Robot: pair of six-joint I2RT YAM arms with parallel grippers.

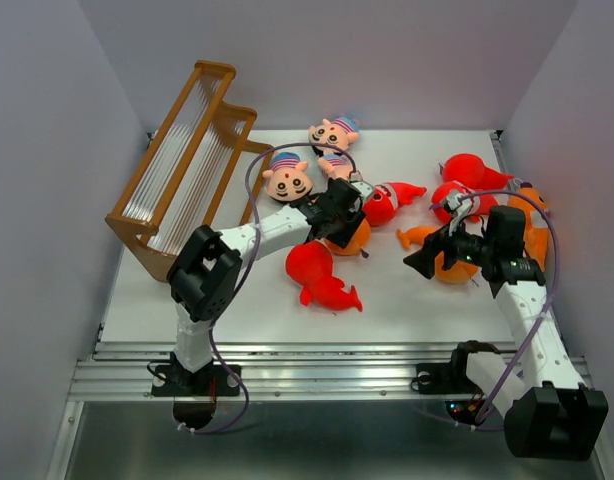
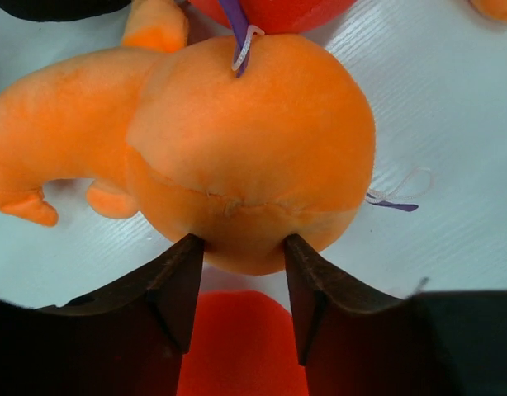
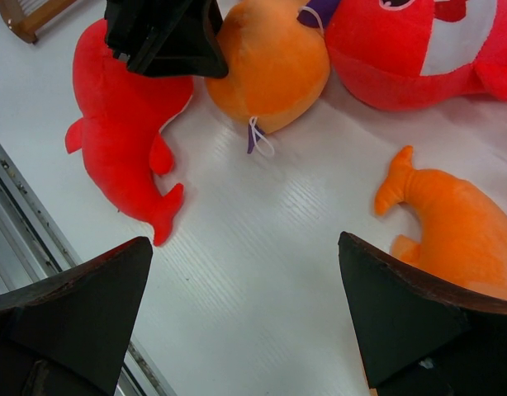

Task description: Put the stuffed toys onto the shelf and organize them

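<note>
A plump orange toy [image 2: 253, 140] with a curved tail fills much of the left wrist view. My left gripper is over its lower edge, the fingers apart with orange cloth between the tips; whether they grip it does not show. From above, the left arm covers most of this toy [image 1: 361, 238]. The brown wooden shelf [image 1: 192, 150], with clear ribbed panels, stands at the left. My right gripper is open above bare table, a red toy [image 3: 125, 132] to one side and another orange toy [image 3: 464, 231] to the other.
Behind the left gripper lie several cap-wearing face toys [image 1: 287, 178] and a red-and-white toy [image 1: 387, 203]. More red toys [image 1: 471, 172] and an orange one [image 1: 535, 225] crowd the right wall. Clear table [image 1: 407, 310] lies at the front middle.
</note>
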